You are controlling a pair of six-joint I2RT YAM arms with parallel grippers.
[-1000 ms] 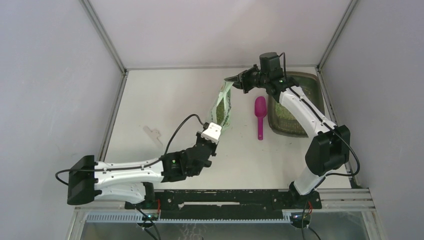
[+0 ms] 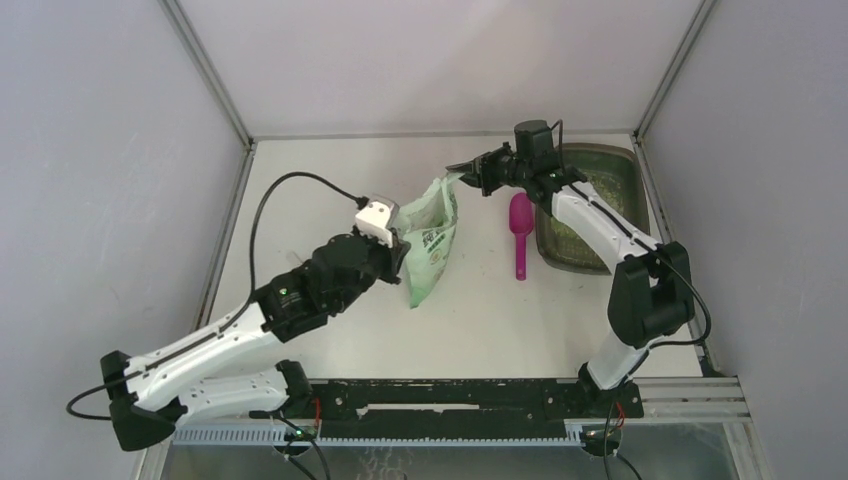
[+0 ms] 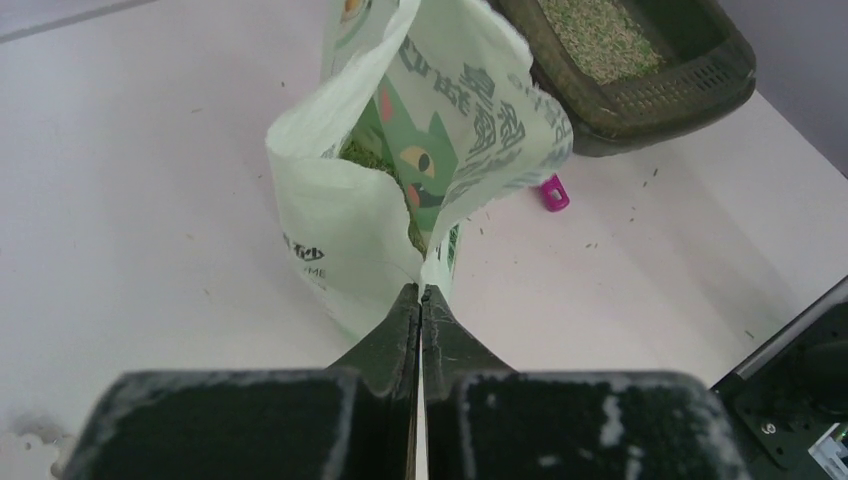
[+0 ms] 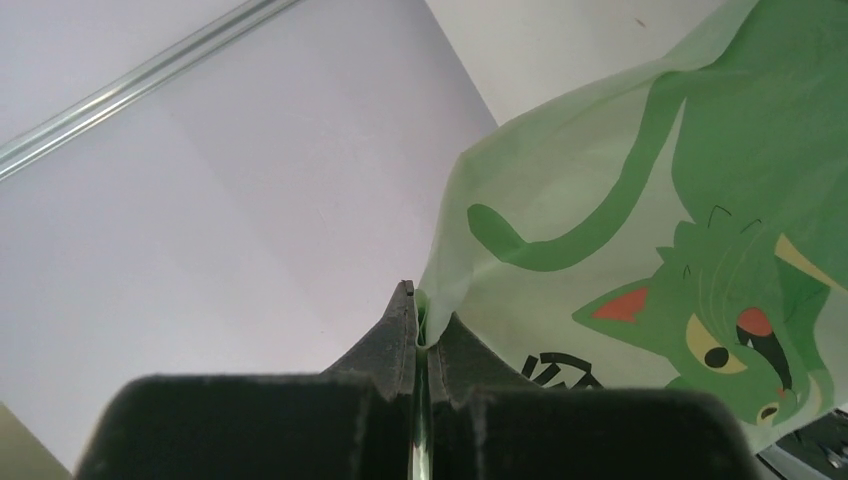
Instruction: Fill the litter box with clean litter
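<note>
A pale green litter bag (image 2: 431, 235) with cat pictures hangs stretched between my two grippers near the middle of the table. Its mouth gapes in the left wrist view, and litter (image 3: 372, 160) shows inside. The bag's rim gathers to a point at my left gripper, whose fingertips are shut on it. At the opposite side, my right gripper pinches a fold of the bag's edge, with the cat print spread out beside it. The dark litter box (image 2: 577, 262) stands at the right, partly covered from above by my right arm; some litter (image 3: 597, 42) lies in it.
A magenta scoop (image 2: 520, 225) lies between the bag and the litter box. Stray grains dot the white table (image 2: 470, 330), which is clear in front. Walls close off the left, back and right.
My left gripper has swung left and toward the back, pulling the bag's near side along and widening its mouth. My right gripper has shifted only slightly.
</note>
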